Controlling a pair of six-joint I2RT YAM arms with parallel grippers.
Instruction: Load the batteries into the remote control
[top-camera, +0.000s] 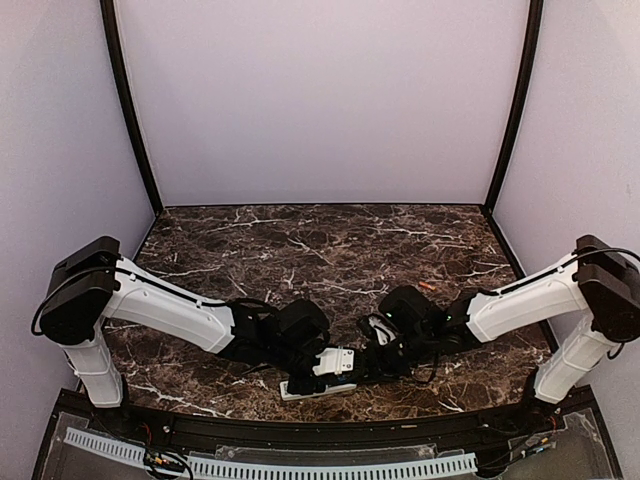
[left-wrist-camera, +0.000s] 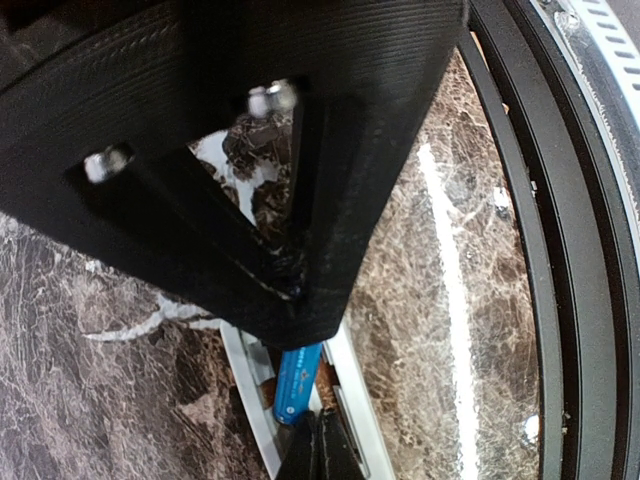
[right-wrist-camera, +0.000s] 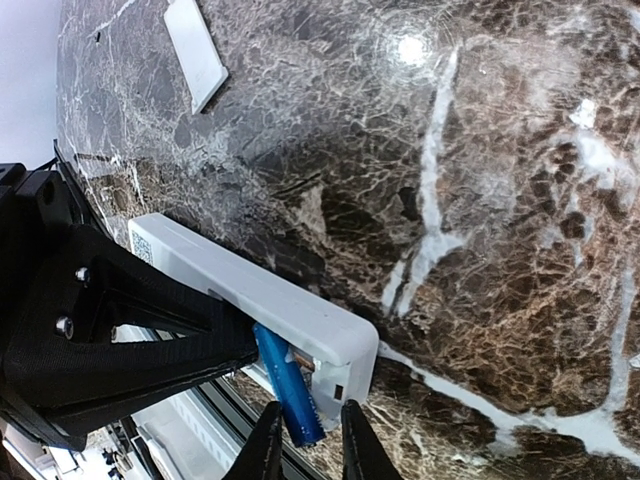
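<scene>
The white remote (top-camera: 298, 392) (left-wrist-camera: 355, 400) (right-wrist-camera: 300, 315) lies battery bay up near the front edge, partly hidden by the grippers. A blue battery (right-wrist-camera: 292, 390) lies slanted at the bay's end, partly in it, its far tip sticking past the remote in the right wrist view. My left gripper is down on the remote beside the battery, shut. My right gripper has its fingertips just around the battery's outer end, part open; whether they touch it is unclear.
A white cover (right-wrist-camera: 195, 55) lies on the marble table (top-camera: 320, 250) near the remote. A small orange item (top-camera: 426, 286) is at the back right. The front rail (left-wrist-camera: 530, 250) runs close beside the remote. The back of the table is otherwise clear.
</scene>
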